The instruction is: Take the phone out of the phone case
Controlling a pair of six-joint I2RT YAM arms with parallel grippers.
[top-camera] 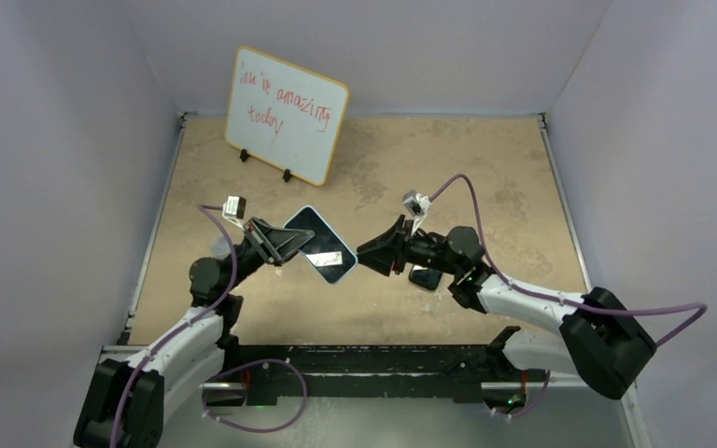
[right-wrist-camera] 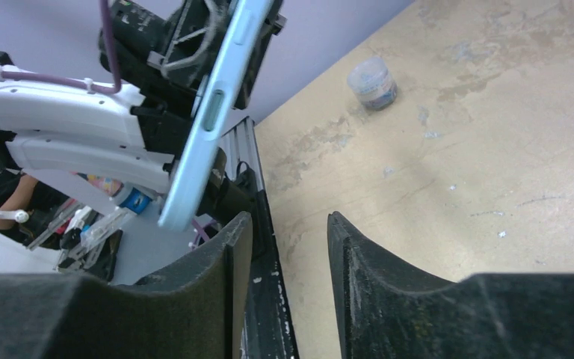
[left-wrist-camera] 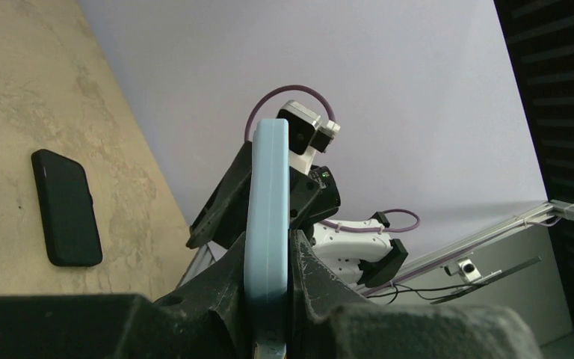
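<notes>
A phone in a pale blue case [top-camera: 322,245] is held in the air by my left gripper [top-camera: 301,235], shut on it. In the left wrist view the case [left-wrist-camera: 266,217] stands edge-on between the fingers; in the right wrist view its side [right-wrist-camera: 209,127] is upper left. My right gripper [top-camera: 366,254] points at the case's lower right corner from just to the right; in the right wrist view its fingers stand part open with nothing visible between them. Whether it touches the case is unclear from above; the right wrist view shows a gap.
A dark phone-shaped object [left-wrist-camera: 66,209] lies on the board under my right arm. A whiteboard [top-camera: 287,112] stands at the back left. A small clear container [right-wrist-camera: 372,84] sits on the left side of the board. The middle and back right are clear.
</notes>
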